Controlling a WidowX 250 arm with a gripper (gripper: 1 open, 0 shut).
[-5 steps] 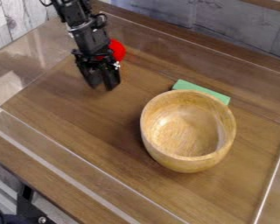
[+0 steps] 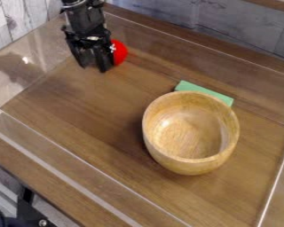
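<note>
At the upper left of the camera view my black gripper (image 2: pixel 90 53) hangs low over the wooden table, just in front of and left of a red round object (image 2: pixel 118 51), which it partly hides. Whether the fingers touch it, or are open or shut, I cannot tell.
A large wooden bowl (image 2: pixel 190 133) stands at the right, with a flat green block (image 2: pixel 206 92) behind it. The middle and front left of the table (image 2: pixel 85 124) are clear. Grey walls border the back and left.
My gripper has moved toward the back of the table and slightly left, higher in the view. The bowl and green block look unmoved.
</note>
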